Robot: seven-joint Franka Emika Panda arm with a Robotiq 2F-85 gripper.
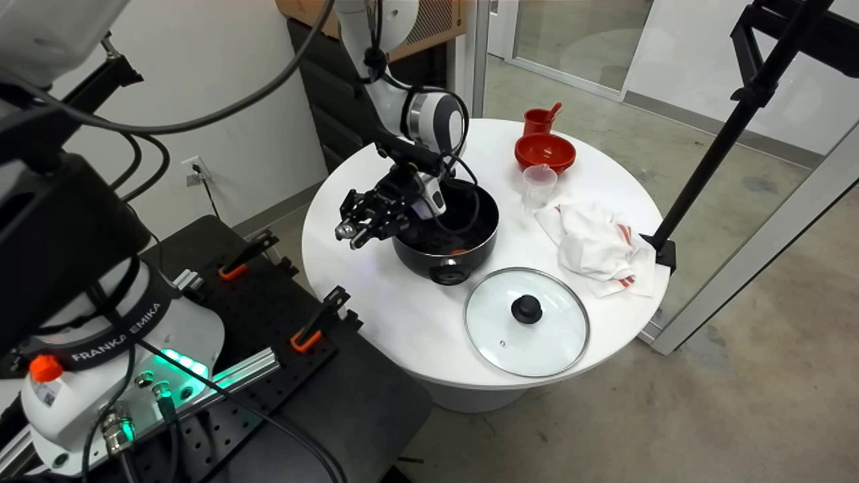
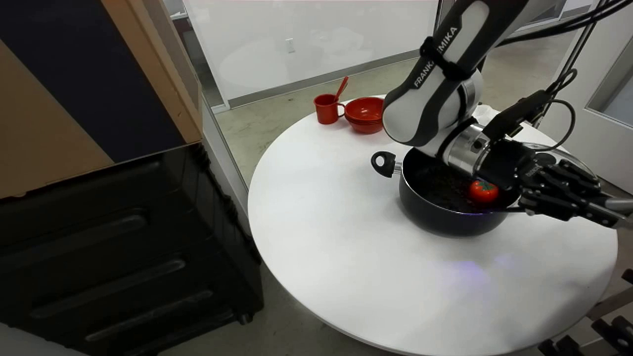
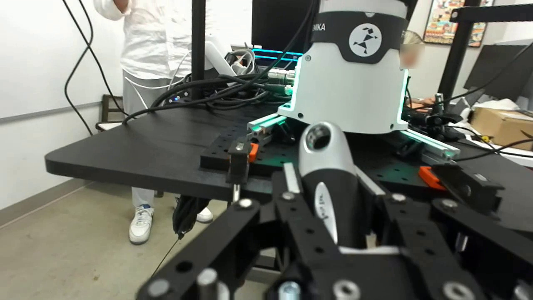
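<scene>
Held between the fingers of my gripper is a utensil's black handle [image 3: 332, 205] with a silver, holed end; the rest of the utensil is hidden. In exterior view 1, the gripper [image 1: 354, 231] has its fingers out past the left side of a black pot [image 1: 415, 259], while the wrist leans over the pot's opening. In exterior view 2, the gripper [image 2: 608, 210] points right, over the pot's right rim, its fingers reaching out past it. Inside the pot lies a red tomato [image 2: 484, 191] with a green top; the arm covers part of the opening.
A glass lid [image 1: 499, 322] lies flat in front of the pot. To the right is a crumpled white towel [image 1: 596, 245]. Red bowls [image 1: 545, 149], a red cup [image 1: 537, 122] and a clear cup [image 1: 537, 189] stand at the back. The white table [image 2: 332, 237] is bare in exterior view 2's foreground.
</scene>
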